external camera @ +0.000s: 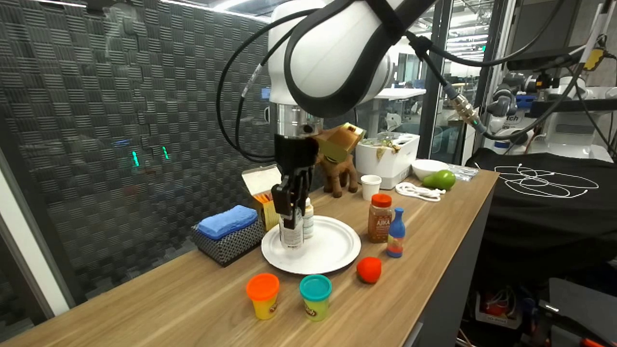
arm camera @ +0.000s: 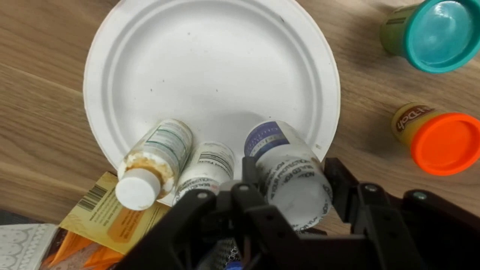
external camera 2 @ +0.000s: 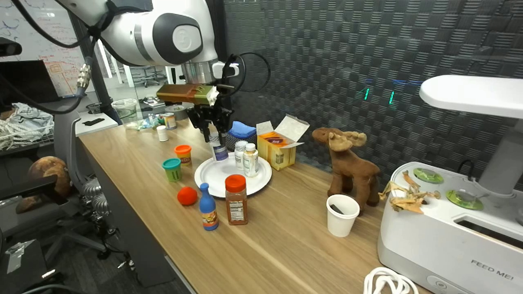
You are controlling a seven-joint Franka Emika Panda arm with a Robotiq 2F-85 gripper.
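A white bottle with a purple label (arm camera: 288, 166) is between the fingers of my gripper, which is shut on it. In exterior view 1 the held bottle (external camera: 292, 236) is over the left part of the white plate (external camera: 338, 257); I cannot tell whether its base touches. Two other white bottles stand on the plate near its rim: one with a brown-stained neck (arm camera: 157, 150), the other a smaller bottle (arm camera: 211, 162) close beside it. In exterior view 2 the held bottle (external camera 2: 219, 149) is left of those two, slightly tilted.
Near the plate are an orange-lidded tub (external camera: 263, 295), a teal-lidded tub (external camera: 315, 296), a red ball-like object (external camera: 368, 269), a blue bottle (external camera: 396, 232) and a spice jar (external camera: 380, 220). An open yellow box (external camera 2: 277, 152) stands behind. The plate's middle is bare.
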